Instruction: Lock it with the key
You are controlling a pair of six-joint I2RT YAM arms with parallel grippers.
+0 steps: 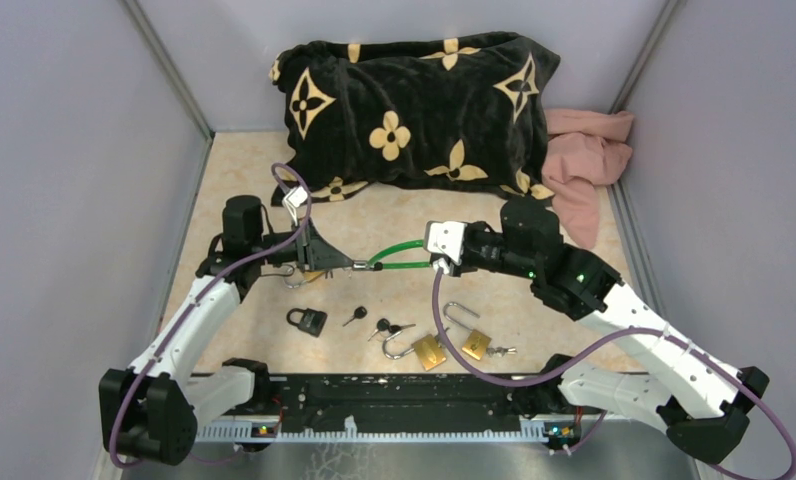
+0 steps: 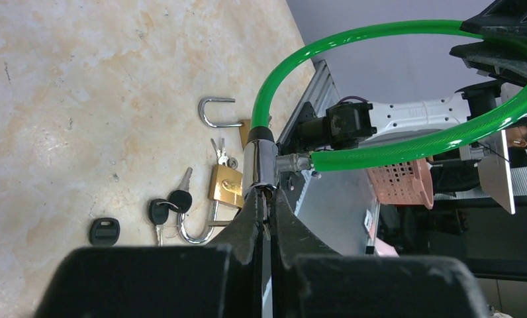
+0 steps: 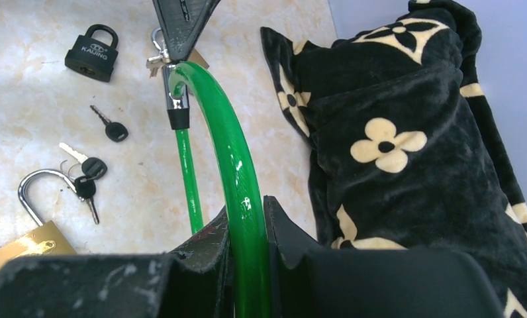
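Observation:
A green cable lock (image 1: 406, 265) is stretched between my two grippers above the table. Its silver lock body (image 2: 259, 162) stands at the tips of my left gripper, which is shut; whether a thin key is pinched there is hard to tell. The cable's metal end (image 2: 294, 163) meets the side of that body, so the cable forms a loop. My right gripper is shut on the green cable (image 3: 238, 169) at the loop's far side. In the top view, the left gripper (image 1: 354, 265) is left of the right gripper (image 1: 442, 252).
On the table lie a black padlock (image 1: 307, 321), loose black-headed keys (image 1: 382, 326), and brass padlocks (image 1: 429, 352) with open shackles. Another brass padlock (image 1: 312, 275) is partly under the left arm. A patterned dark cushion (image 1: 414, 115) fills the back, beside pink cloth (image 1: 584, 165).

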